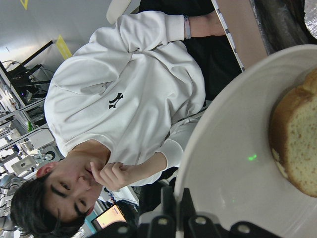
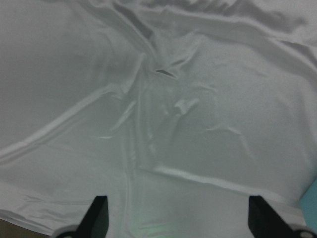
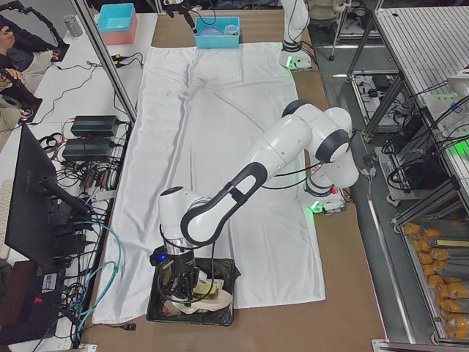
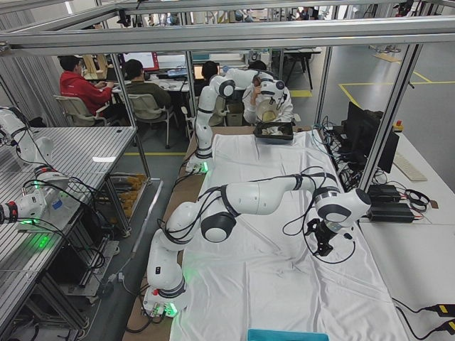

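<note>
My left gripper is shut on the rim of a pale bowl (image 1: 223, 188), which holds a slice of bread (image 1: 297, 139) and is held above a black-lined bin (image 3: 154, 308) at the near end of the cloth. The wrist housing hides much of the bowl in the camera left view. My right gripper stands open over bare white cloth (image 2: 148, 148), nothing between its fingers.
A blue container (image 3: 217, 42) with items in it sits at the far end, its edge also showing in the right wrist view. The middle of the cloth is clear. A person (image 1: 124, 89) in white is close beside the bin; monitors and cables line one side.
</note>
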